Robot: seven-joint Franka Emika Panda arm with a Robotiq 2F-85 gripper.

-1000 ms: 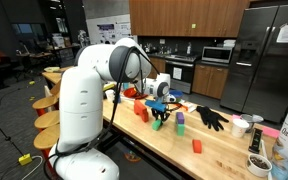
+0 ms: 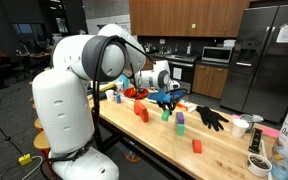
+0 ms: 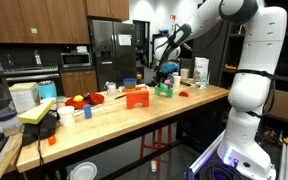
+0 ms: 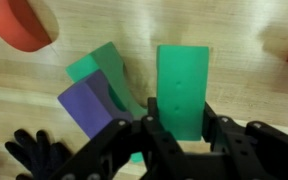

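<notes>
In the wrist view a green block (image 4: 182,88) sits between the fingertips of my gripper, which is shut on it. The table shows some way below the block. From the first exterior view, my gripper (image 2: 167,108) is over the middle of the table, with the green block (image 2: 165,116) under it. Close by are another green block (image 4: 98,63) and a purple block (image 4: 92,104), set against each other. In the first exterior view the purple block (image 2: 180,118) is just right of the gripper.
Red pieces (image 4: 18,24) lie at either side. A black glove (image 2: 206,118) rests beyond the blocks. White cups (image 2: 240,128) and a bowl (image 2: 259,165) occupy the right end. The front middle of the table (image 2: 169,142) has a small red block on it.
My gripper and the green block have moved up and to the right in the first exterior view, toward the purple block. The other objects appear unmoved.
</notes>
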